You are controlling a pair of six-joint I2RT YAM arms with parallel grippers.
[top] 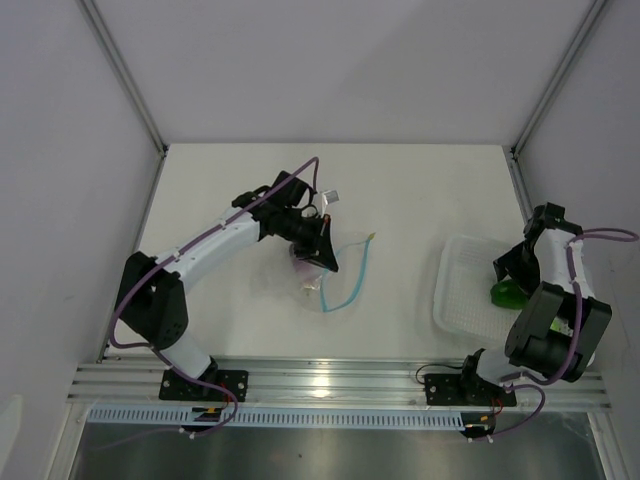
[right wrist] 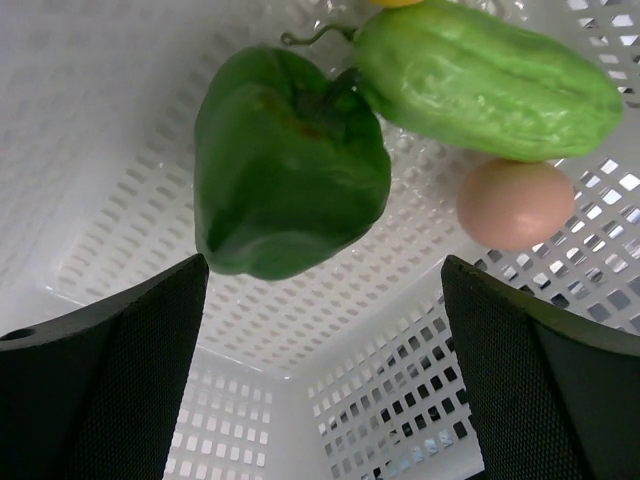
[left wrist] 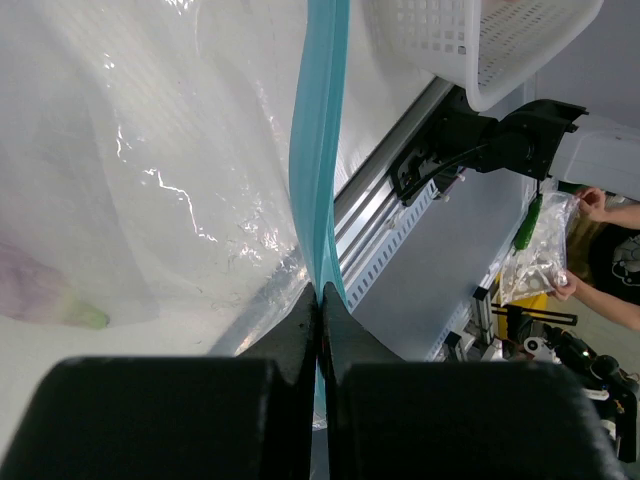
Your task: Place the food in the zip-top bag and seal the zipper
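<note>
A clear bag (left wrist: 180,170) with a blue zipper strip (top: 360,278) lies on the table, its mouth spread in a loop. My left gripper is shut on the blue strip at the bag's mouth. Inside the bag shows a purple item with a green tip (left wrist: 50,290), partly hidden by the left arm from above. Over the white basket, my right gripper stands open, nothing between its fingers. A green bell pepper (right wrist: 285,165) lies in the basket just beyond those fingers. Beside it are a long green vegetable (right wrist: 485,80) and an egg-like pinkish item (right wrist: 515,203).
The white perforated basket (top: 452,290) stands at the table's right end, its walls around the food. An orange-yellow bit (right wrist: 397,2) shows at its far edge. Between bag and basket the table (top: 410,200) is clear.
</note>
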